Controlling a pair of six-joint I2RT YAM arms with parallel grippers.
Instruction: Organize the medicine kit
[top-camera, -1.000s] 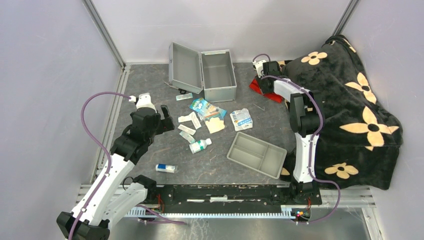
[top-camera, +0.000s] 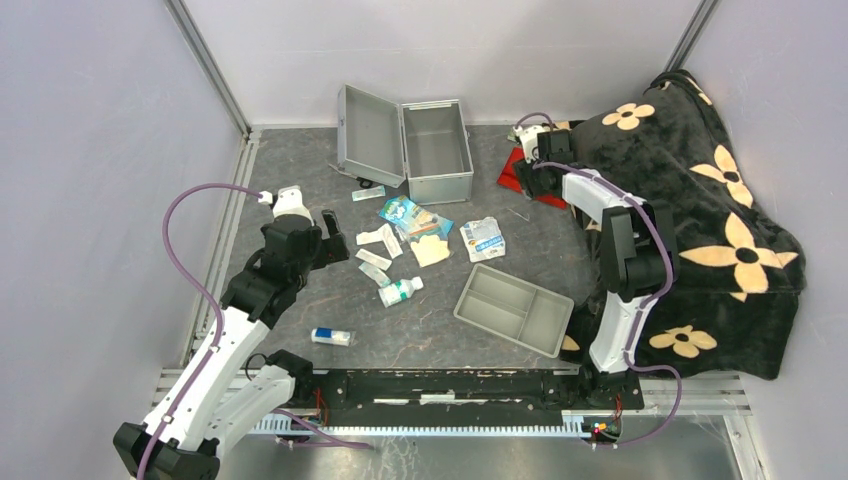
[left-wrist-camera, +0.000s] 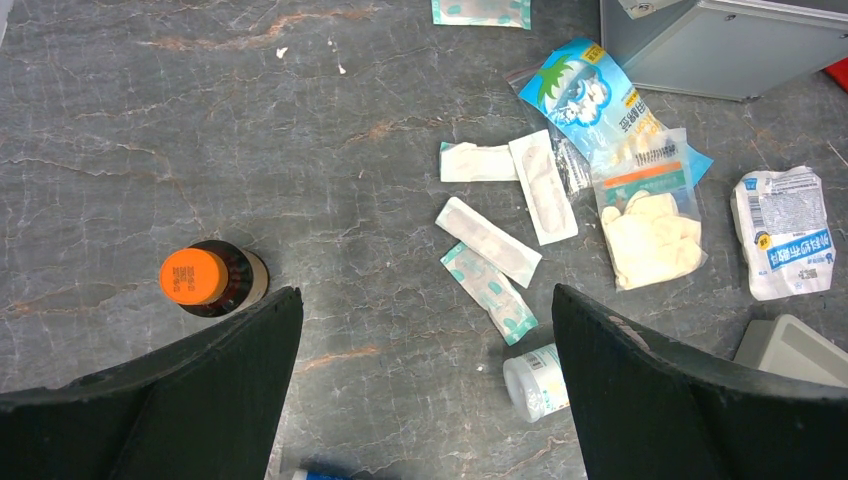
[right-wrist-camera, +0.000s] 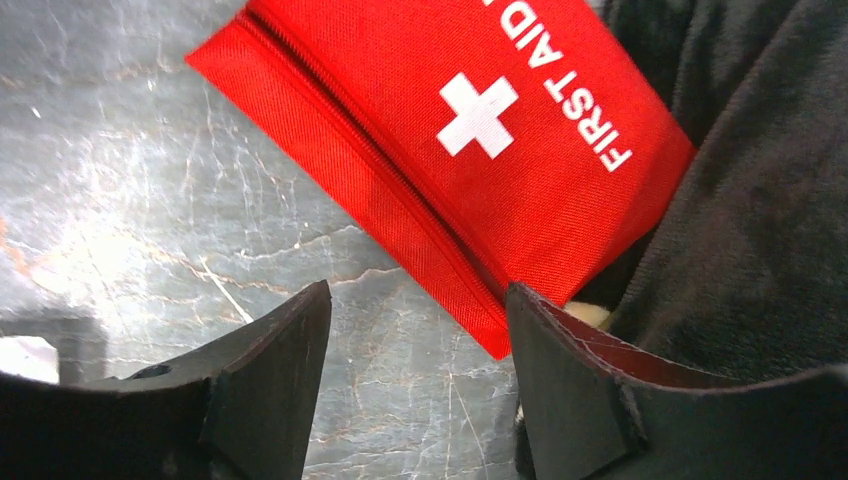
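At the table's back right lies a red first aid pouch (right-wrist-camera: 420, 170), flat beside the dark blanket. Over it hovers my right gripper, open and with nothing between its fingers; one fingertip overlaps the pouch's near corner in the wrist view. My left gripper hangs open above the left of the table, empty. An orange-capped brown bottle (left-wrist-camera: 225, 280) stands under it, hidden from the top view. The silver case (top-camera: 437, 150) is open at the back. A grey divided tray (top-camera: 497, 312) sits at the front right, its compartments empty.
Mid-table lie bandage strips (left-wrist-camera: 490, 240), a blue cotton packet (top-camera: 403, 212), a glove bag (left-wrist-camera: 653, 240), a white packet (top-camera: 483, 240) and a white bottle (top-camera: 400, 291) on its side. A blue-and-white tube (top-camera: 332, 337) is at front left. The flowered blanket (top-camera: 740, 200) covers the right side.
The right arm has shifted to the right over the red pouch, its gripper now nearer the blanket. My left arm and the other items have stayed put.
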